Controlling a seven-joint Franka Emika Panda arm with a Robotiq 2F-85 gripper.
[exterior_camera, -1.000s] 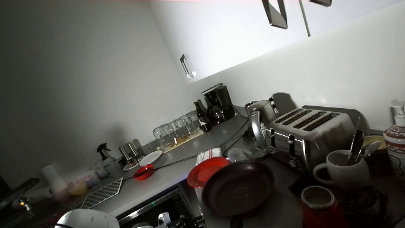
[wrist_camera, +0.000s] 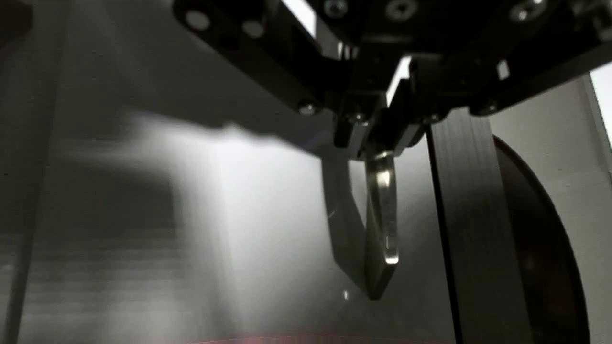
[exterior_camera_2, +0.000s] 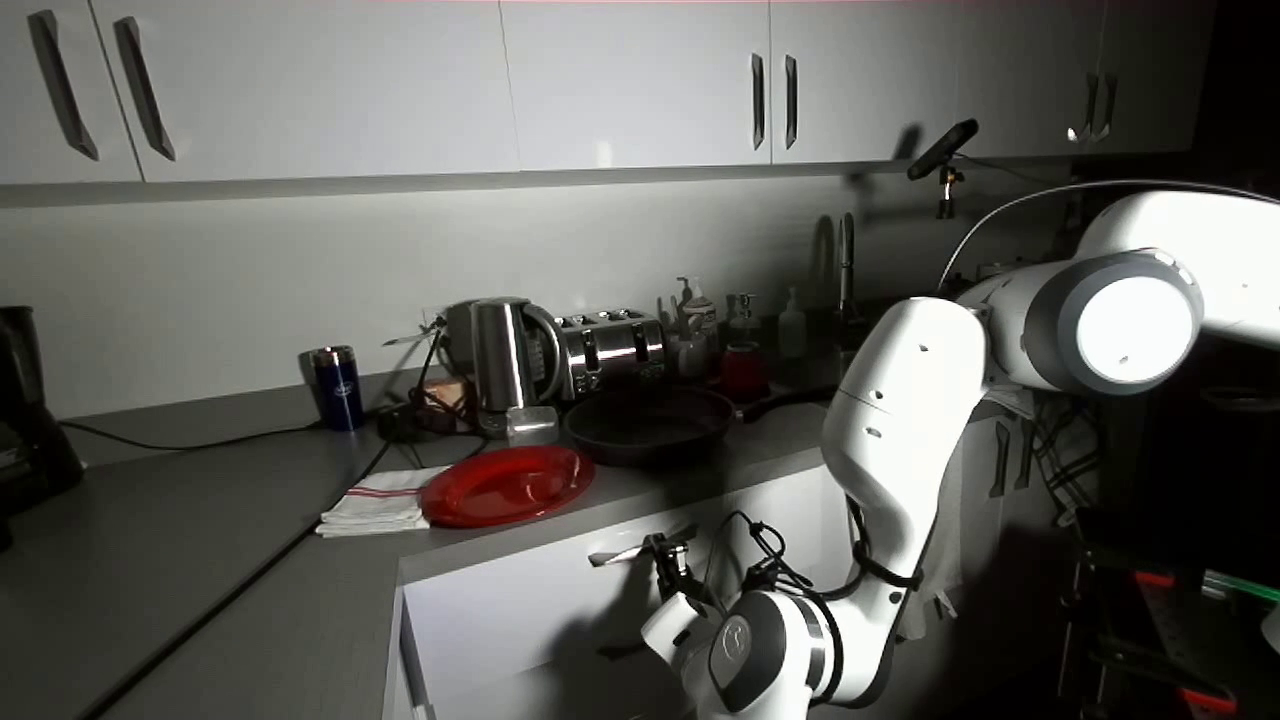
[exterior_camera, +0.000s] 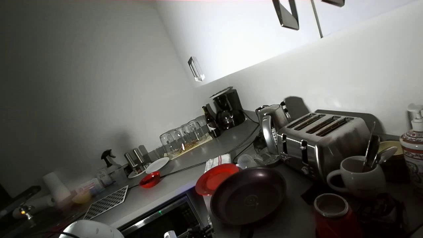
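A slim metal drawer handle (wrist_camera: 383, 212) runs down from my gripper in the wrist view. The gripper is shut on it, fingers around its upper part as seen there. Seen from exterior view 2, my gripper (exterior_camera_2: 667, 547) is at the handle (exterior_camera_2: 614, 556) on a white drawer front (exterior_camera_2: 516, 612) below the counter. The handle's pale end sticks out to the left of the fingers. Whether the drawer stands slightly out is hard to tell. In exterior view 1 only a little of the arm (exterior_camera: 93, 229) shows at the bottom edge.
Above the drawer, a red plate (exterior_camera_2: 510, 486), a folded towel (exterior_camera_2: 378, 502) and a dark pan (exterior_camera_2: 648, 422) lie close to the counter edge. A kettle (exterior_camera_2: 498, 360) and toaster (exterior_camera_2: 612, 348) stand behind. The counter's left part (exterior_camera_2: 168, 528) is mostly clear.
The arm parts at the bottom of exterior view 1 sit slightly lower than a second ago. The things on the counter look unmoved.
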